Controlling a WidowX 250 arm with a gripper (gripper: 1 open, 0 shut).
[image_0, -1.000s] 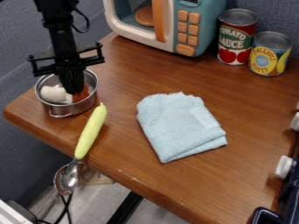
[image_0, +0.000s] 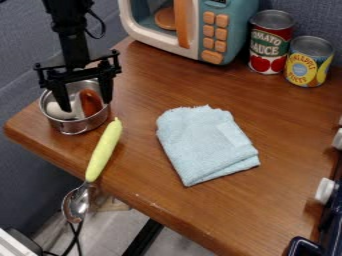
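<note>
My black gripper (image_0: 75, 82) hangs over a small steel pot (image_0: 76, 118) at the left end of the wooden table, its fingers either side near the rim. Inside the pot are a white item (image_0: 56, 108) and a reddish-brown item (image_0: 91, 100). Whether anything is between the fingertips is hard to tell. A ladle with a yellow handle (image_0: 104, 151) lies at the table's front edge, its bowl hanging over.
A folded light blue cloth (image_0: 206, 145) lies mid-table. A toy microwave (image_0: 194, 25), a tomato can (image_0: 269, 45) and a yellow can (image_0: 309, 63) stand at the back. A dark appliance (image_0: 325, 215) is at the right.
The gripper has risen a little from lower over the pot, and its fingers appear farther apart, exposing more of the reddish-brown item.
</note>
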